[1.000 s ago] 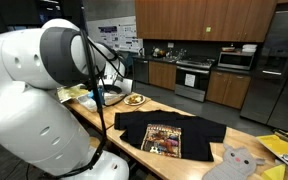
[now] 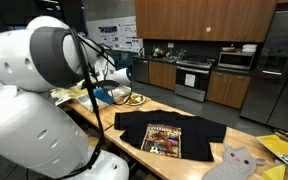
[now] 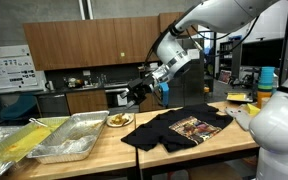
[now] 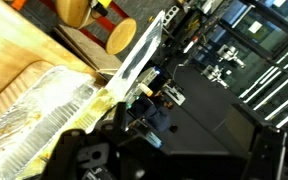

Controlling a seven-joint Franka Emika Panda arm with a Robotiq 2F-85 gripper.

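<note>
My gripper hangs above the table, to the right of a silver tray and close to a plate of food. In the wrist view its dark fingers stand apart, and no held object shows between them. A shiny silver tray fills the lower left of that view. The plate lies beyond the arm in the first exterior view. A black cloth is spread over the table, with a colourful printed item on it.
A grey animal-shaped mat and yellow items lie at the table's right end. Containers crowd the left end, among them a yellowish tray. Bare wood shows between the silver tray and the cloth.
The arm has shifted and its forearm is angled differently in the first exterior view. The cloth, printed item and plate stay in place.
</note>
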